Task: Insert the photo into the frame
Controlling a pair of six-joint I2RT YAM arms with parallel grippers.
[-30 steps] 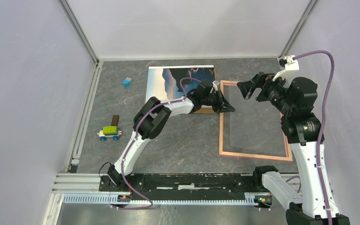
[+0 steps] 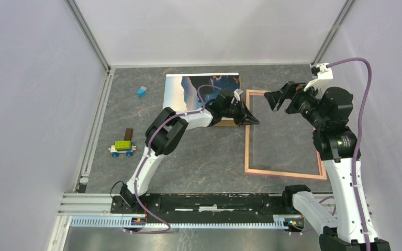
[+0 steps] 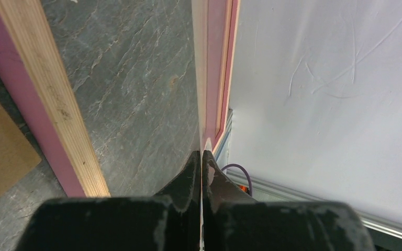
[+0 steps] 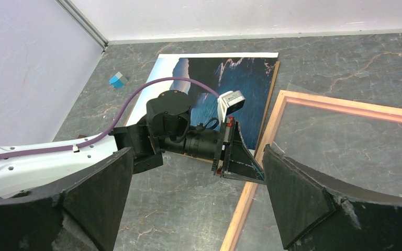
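Observation:
The photo (image 2: 176,94) of sea and cliffs lies at the back, partly covered by the left arm, over a brown board (image 3: 5,151). To its right lies the wooden frame (image 2: 247,146). A thin clear sheet (image 4: 298,89) extends over the frame, its back corner showing past the frame's back bar. My left gripper (image 2: 258,122) is over the frame's left bar, shut on the sheet's edge, which runs up from the fingertips in the left wrist view. My right gripper (image 2: 270,102) hangs open and empty high above the frame's back part.
A blue block (image 2: 142,91) sits at the back left. Further forward on the left are a toy car (image 2: 122,147) with a green block and a dark brown block (image 2: 129,134). The tabletop (image 2: 199,162) in front of the photo is free.
My left gripper has shifted slightly left, and the clear sheet's left edge has moved left toward the frame's left bar. The right arm is almost still.

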